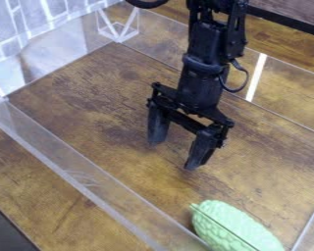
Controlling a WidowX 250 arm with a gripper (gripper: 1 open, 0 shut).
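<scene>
My black gripper [179,141] hangs over the middle of the wooden floor inside a clear-walled enclosure, its two fingers spread apart with nothing between them. A pale green, textured oblong object [235,228] lies at the bottom right, below and to the right of the gripper and clear of it, partly cut off by the frame's edge.
Clear plastic walls [81,176] border the wooden board [81,108] on the left, back and right. A white gridded cloth or panel [28,29] is at the upper left. The board's left and middle are bare.
</scene>
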